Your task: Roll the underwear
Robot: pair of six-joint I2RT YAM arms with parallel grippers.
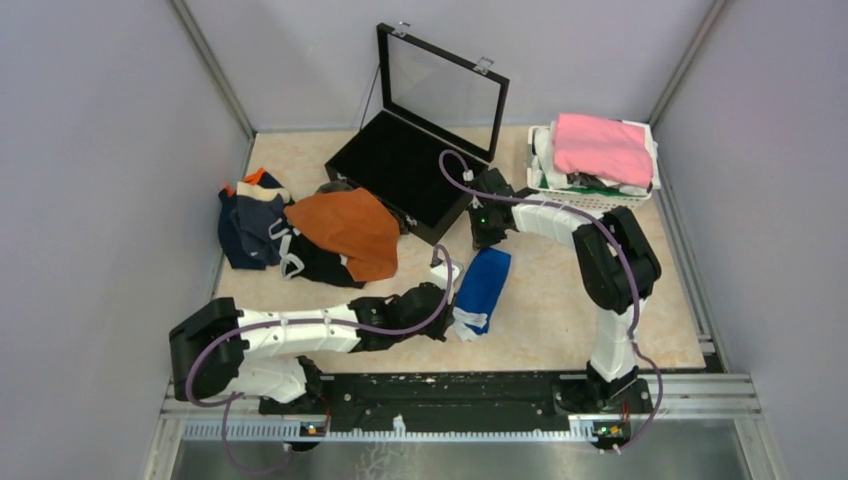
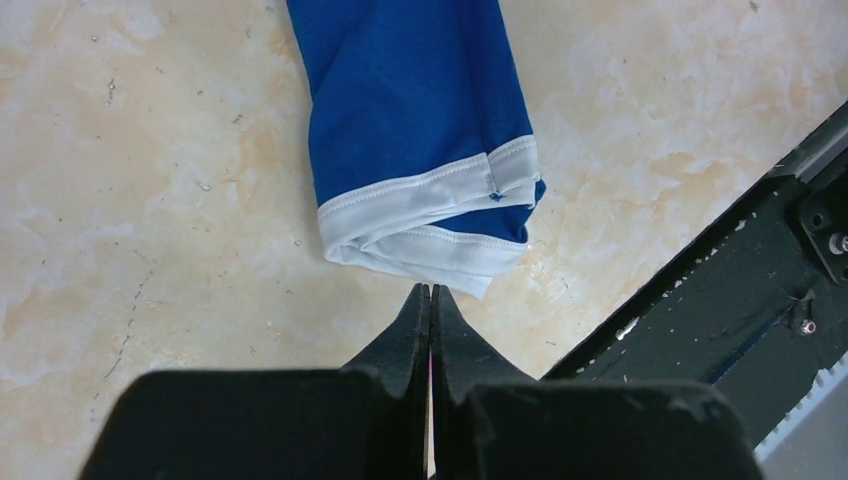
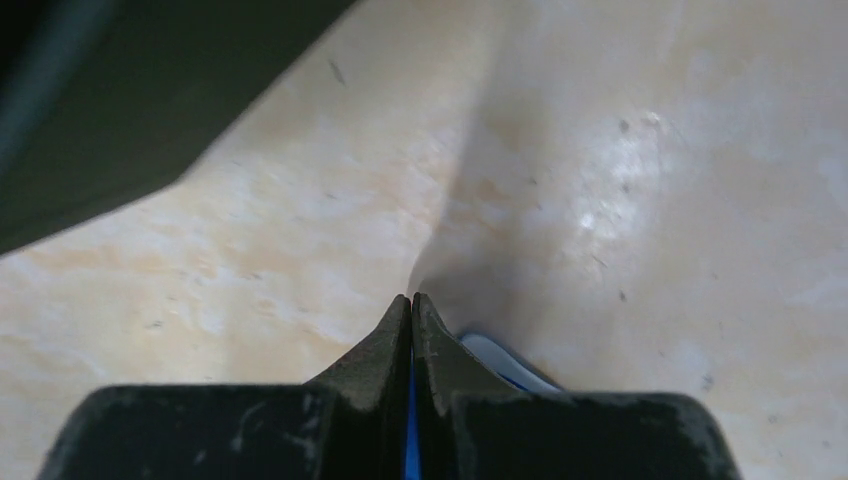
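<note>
The blue underwear lies folded into a narrow strip on the table, its white leg trim toward the front edge. In the left wrist view its trimmed end looks loosely folded, with one layer poking out below. My left gripper is shut, its tips just short of that trim, nothing showing between them. At the strip's far end my right gripper is also shut, its tips gripping the underwear; a bit of blue cloth and a pale edge show behind its fingers. Blue cloth is visible between those fingers.
An open black case stands close behind my right gripper. A clothes heap lies at the left, and a white basket of folded clothes at the back right. Bare table spreads right of the underwear.
</note>
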